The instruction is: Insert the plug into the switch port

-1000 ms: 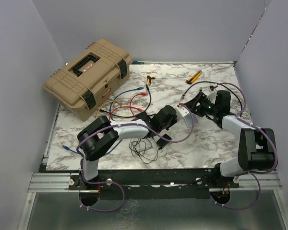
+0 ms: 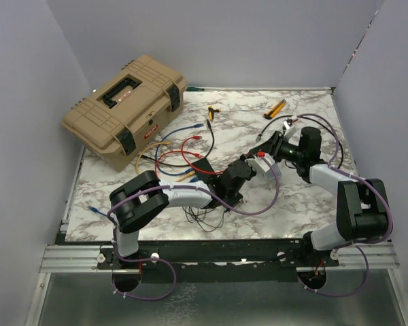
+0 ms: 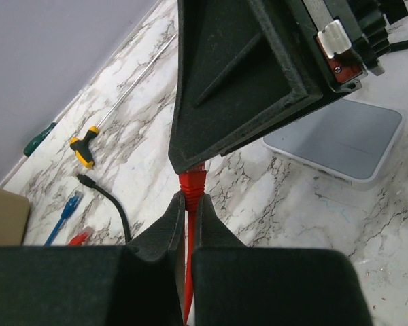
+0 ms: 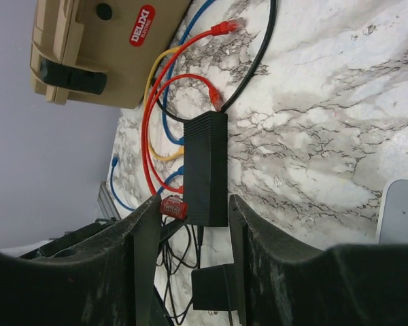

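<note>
My left gripper is shut on a red plug (image 3: 192, 182) with a red cable hanging below it; a black gripper body hangs just above the plug in the left wrist view. My right gripper stands part open, its fingers apart, beside the red plug in the right wrist view. A black switch (image 4: 205, 170) lies on the table with blue, yellow and red cables along its side. In the top view both grippers meet over the middle right of the table.
A tan toolbox (image 2: 122, 112) fills the back left. A grey flat box (image 3: 333, 139) lies under the grippers. A T-handle tool (image 3: 83, 146) and several loose cables (image 2: 183, 149) lie on the marble table.
Over the last second my left gripper has moved slightly right and toward the front; my right arm has shifted slightly.
</note>
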